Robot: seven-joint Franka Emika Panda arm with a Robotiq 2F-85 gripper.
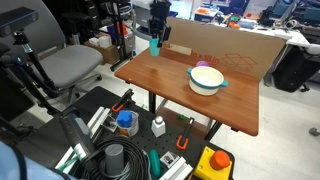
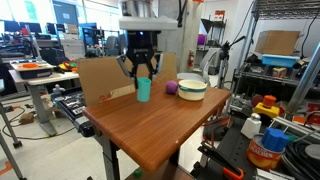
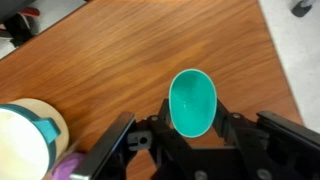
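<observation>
A teal cup [image 3: 192,102] is held in my gripper, which is shut on it; looking down from the wrist, its round opening faces up. In exterior view 1 the cup [image 1: 155,47] hangs over the far left part of the wooden table. From exterior view 2 the cup [image 2: 144,89] appears raised above the tabletop [image 2: 150,125], with the gripper [image 2: 142,78] at its upper part. The fingertips are partly hidden by the cup.
A white pot with teal handles [image 1: 206,80] stands on the table, a purple object [image 2: 171,87] beside it. A cardboard panel [image 1: 235,50] lines the table's back. Bare wood spreads across the table's left and front.
</observation>
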